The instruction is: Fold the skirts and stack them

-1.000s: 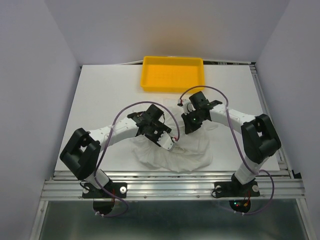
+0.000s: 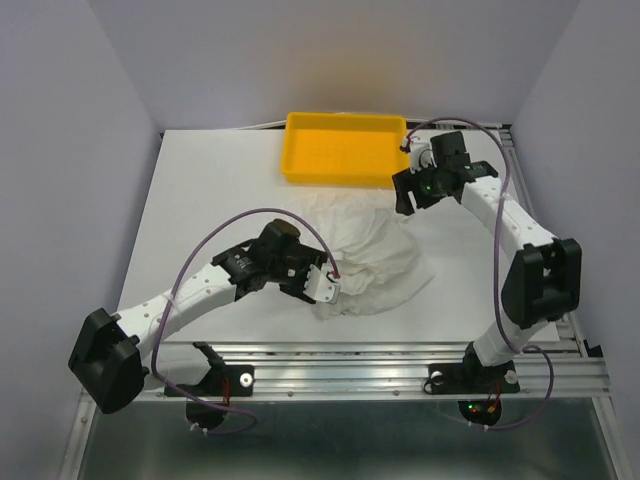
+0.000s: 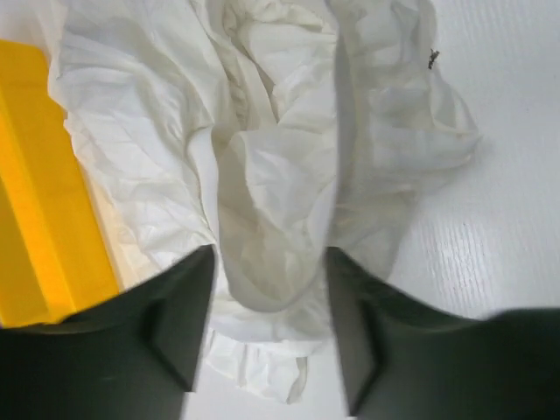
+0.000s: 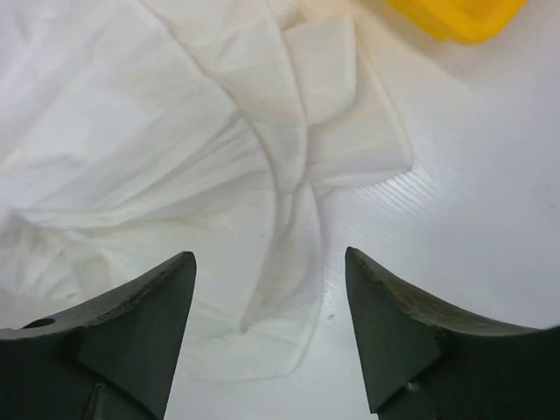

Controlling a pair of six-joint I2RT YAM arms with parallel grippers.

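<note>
A crumpled pile of white fabric (image 2: 370,250) lies in the middle of the table, folds and loose edges showing. My left gripper is raised well above the near-left part of the pile, fingers part open, with fabric visible between and below their blurred tips. My right gripper stands open over the pile's right edge, its fingertips above cloth and bare table, holding nothing.
A yellow bin (image 2: 344,150) sits at the back centre, just behind the fabric. The white table (image 2: 200,175) is clear on the left and at the right edge. The front rail runs along the near side.
My right arm has swung up and to the right, away from the middle of the pile. My left gripper has shifted slightly, and the fabric's near-left part is drawn in.
</note>
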